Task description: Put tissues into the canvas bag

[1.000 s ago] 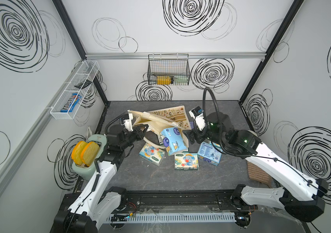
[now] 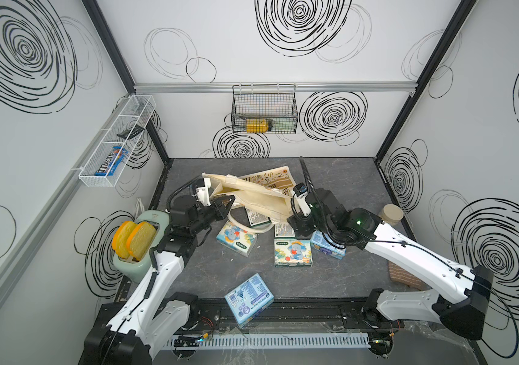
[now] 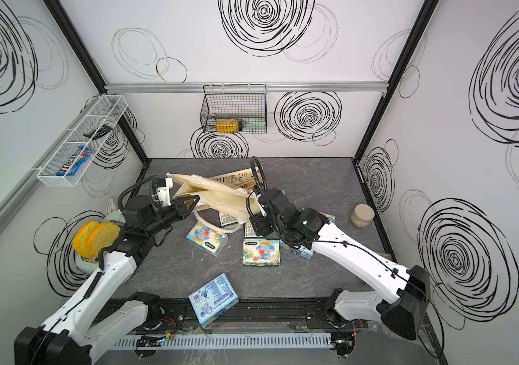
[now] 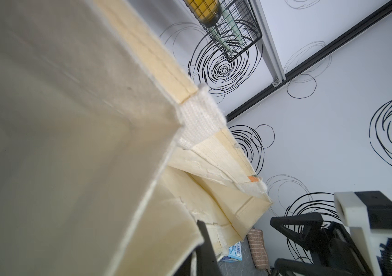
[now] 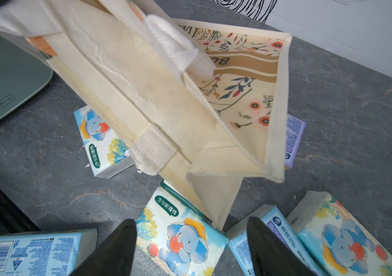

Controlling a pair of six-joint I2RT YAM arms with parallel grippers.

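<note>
The cream canvas bag (image 2: 250,193) is tipped and folded open at the table's middle. My left gripper (image 2: 226,200) is at its left edge, shut; bag fabric hides much of its fingers in the left wrist view. My right gripper stands open at the bag's right, over tissue packs, none held. Elephant-print packs (image 2: 236,238) (image 5: 182,243) lie before and under the bag, with a blue pack (image 5: 274,234) at right. Another blue tissue pack (image 3: 213,298) lies apart at the table's front edge.
A green toaster with yellow slices (image 2: 140,240) stands at left. A pale jar (image 3: 362,216) and brown cloth (image 2: 402,273) are at right. Wire baskets (image 2: 264,109) hang on the walls. The back-right table is fairly clear.
A blue pack that was at the bag's mouth now lies at the front edge, having moved toward the front. My right arm has moved; the left is nearly still.
</note>
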